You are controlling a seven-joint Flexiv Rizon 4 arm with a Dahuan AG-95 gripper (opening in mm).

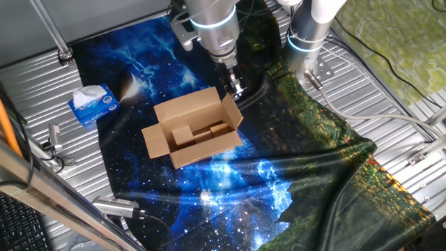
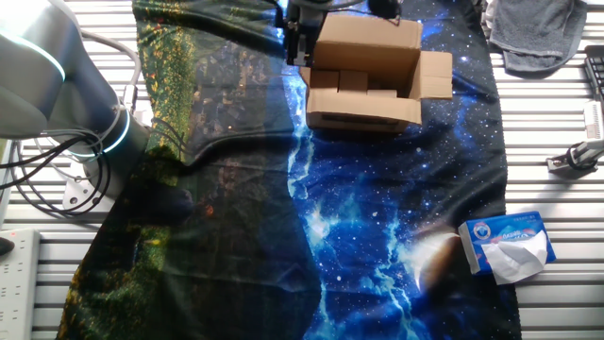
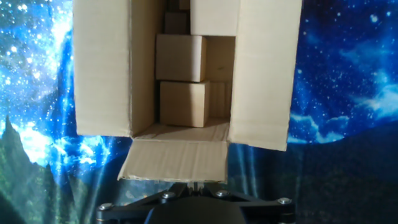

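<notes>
An open cardboard box stands on the cloth with its flaps spread and several smaller brown blocks inside, among them a pale one. In the wrist view, two blocks sit one behind the other at the box's near end. My gripper is low, outside the box, close by the end flap. From the wrist, this flap reaches toward my gripper, whose fingers are shut together with nothing visible between them. Whether they touch the flap is hard to tell.
A blue tissue box lies apart on the dark, space-printed cloth. A grey towel and metal table slats show beyond the cloth. Wrinkled but free cloth stretches over much of the table.
</notes>
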